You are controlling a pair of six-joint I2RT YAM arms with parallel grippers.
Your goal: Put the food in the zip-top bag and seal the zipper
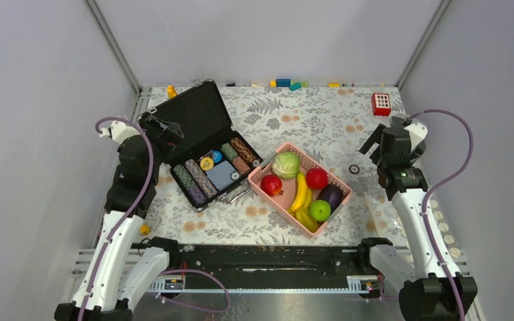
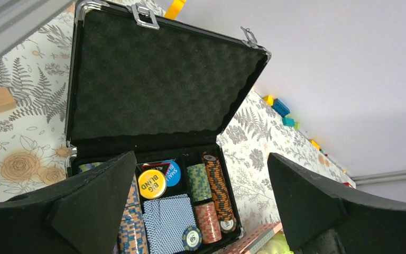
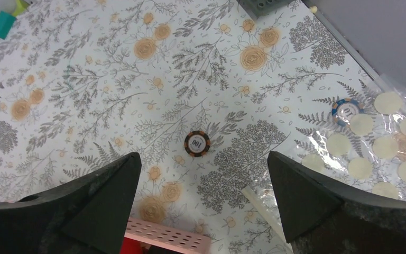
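A pink basket point(image 1: 267, 195) at table centre holds toy food: cabbage point(image 1: 286, 165), pomegranate point(image 1: 272, 184), red apple point(image 1: 316, 178), bananas point(image 1: 300, 194), green apple point(image 1: 319, 210) and eggplant point(image 1: 331, 195). A clear bag with pale dots point(image 3: 337, 144) lies at the table's right, its pale strip point(image 3: 266, 219) toward the basket. My open left gripper is over the chip case, nothing between its fingers. My open right gripper is above the right side of the table near the bag, also empty.
An open black case of poker chips point(image 1: 202, 160) takes up the left. Coloured blocks point(image 1: 283, 83) line the back edge, with a red item point(image 1: 381, 103) at back right. A loose chip point(image 3: 196, 143) lies right of the basket. The back centre is mostly clear.
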